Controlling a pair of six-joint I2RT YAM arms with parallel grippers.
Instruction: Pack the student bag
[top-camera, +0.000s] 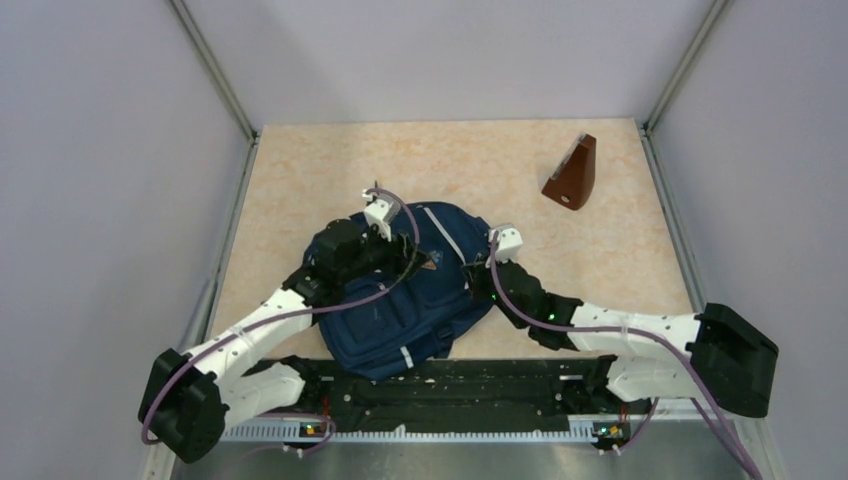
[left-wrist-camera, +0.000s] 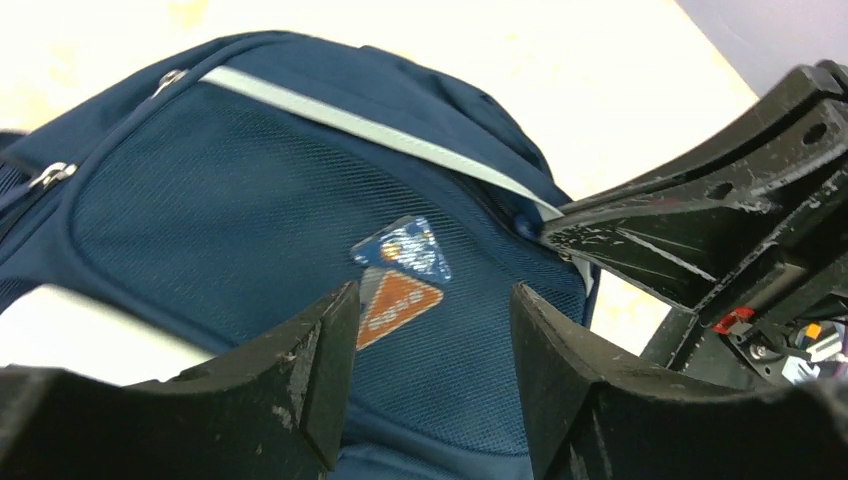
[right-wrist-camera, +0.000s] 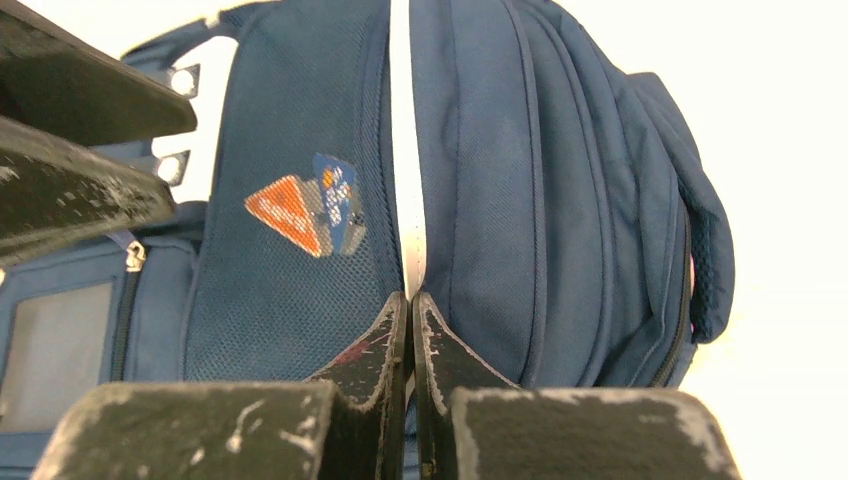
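The navy backpack (top-camera: 370, 320) lies flat on the table, with an orange and blue patch (left-wrist-camera: 400, 300) and a pale grey strip (left-wrist-camera: 330, 115) on it. My left gripper hangs open over the bag, nothing between its fingers. My right gripper is shut at the grey strip near the bag's right edge; the strip runs to its fingertips, though whether it is pinched between them is hard to tell.
A brown tapered object (top-camera: 570, 185) stands at the back right of the table (top-camera: 520, 150). The back and right of the tabletop are otherwise clear. Walls enclose both sides and the back.
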